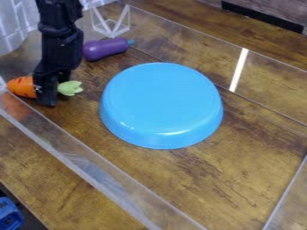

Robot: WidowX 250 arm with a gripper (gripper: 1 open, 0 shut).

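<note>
My black gripper (48,83) reaches down from the top left onto an orange toy carrot (21,85) with pale green leaves (67,88). Its fingers are around or just over the carrot's middle; whether they are closed on it is hidden by the dark housing.
A large upturned light blue bowl (161,101) fills the centre. A purple toy eggplant (106,49) lies behind it to the left. A clear barrier runs along the left edge, with a blue object (6,214) at the lower left. The right side of the wooden surface is bare.
</note>
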